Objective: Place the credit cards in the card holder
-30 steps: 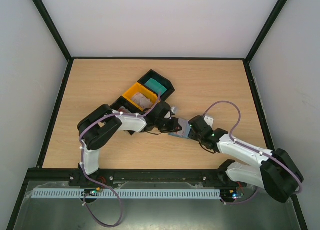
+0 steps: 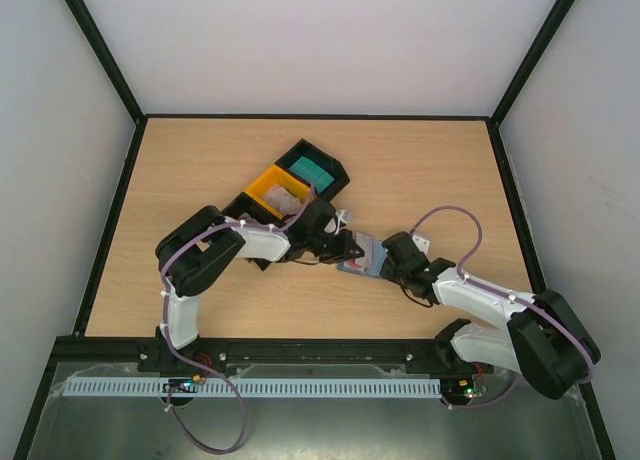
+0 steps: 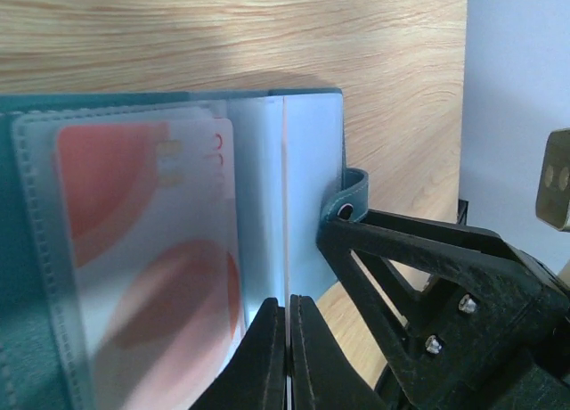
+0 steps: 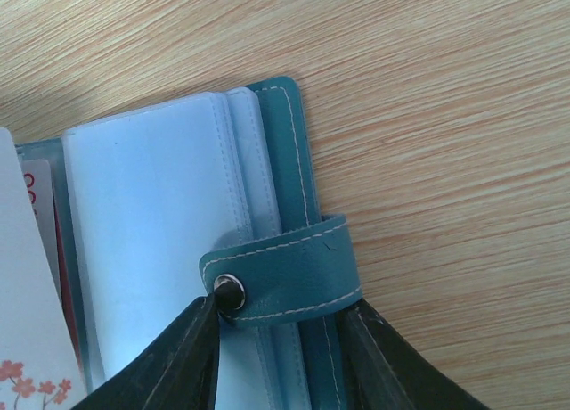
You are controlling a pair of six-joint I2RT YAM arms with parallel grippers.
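The teal card holder [image 2: 374,259] lies open on the table between both grippers, with clear light-blue sleeves [image 4: 156,214] and a red-and-white card [image 3: 147,276] in one sleeve. My left gripper is shut over the holder, a thin pale card edge running up from its fingertips. My right gripper has its fingers either side of the snap strap [image 4: 285,272] at the holder's edge; whether they press on it is unclear. A white card with pink flowers [image 4: 27,312] shows at the left in the right wrist view.
Three bins stand in a diagonal row behind the left arm: a black one with a teal item [image 2: 311,171], an orange one [image 2: 265,183] with pale items, and another black one. The table [image 2: 440,170] is clear at the back right and front left.
In the top view my left gripper has shifted very slightly over the holder; the right arm has moved slightly since a second ago.
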